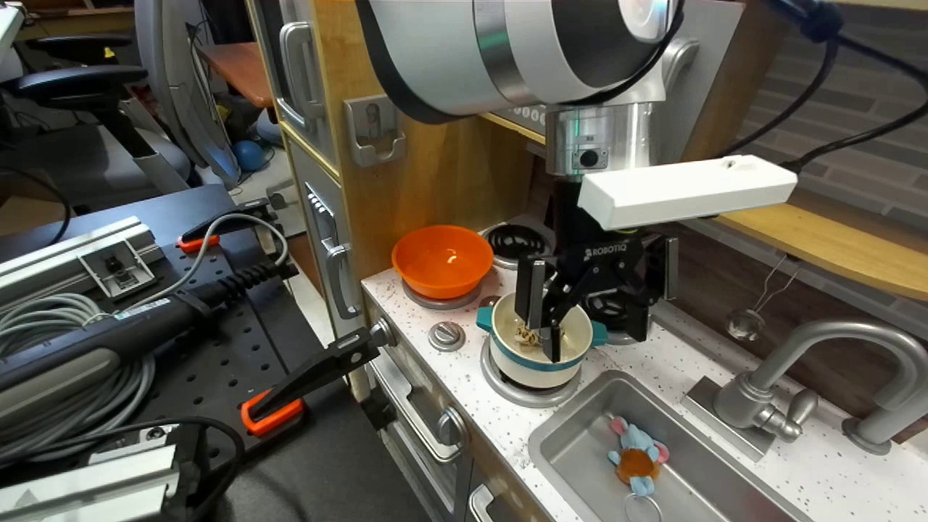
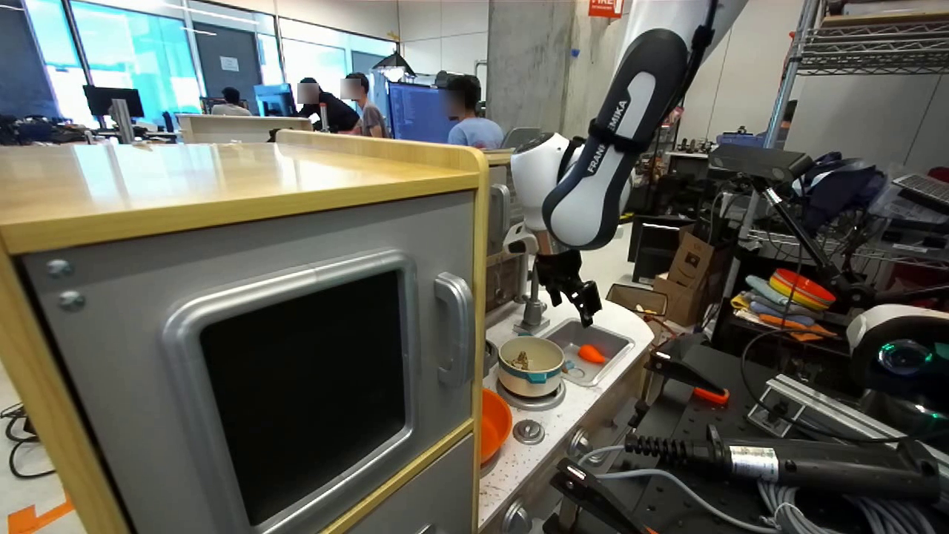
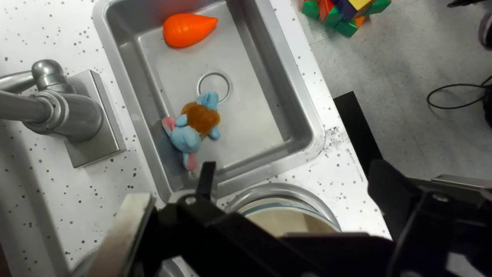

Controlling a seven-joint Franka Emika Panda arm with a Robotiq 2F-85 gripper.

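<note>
My gripper stands open above the cream pot, its two fingers well apart and nothing between them. The pot, cream with a teal band and teal handles, sits on the front burner beside the sink. Inside it lies a leopard-spotted toy, partly hidden by a finger in exterior view 1. In the wrist view only the pot's rim shows; the black gripper parts cover the rest. A blue plush toy with a brown body and an orange carrot lie in the sink.
An orange bowl rests on the neighbouring burner. The faucet rises behind the sink. A wooden shelf and the tall cabinet bound the space around the arm.
</note>
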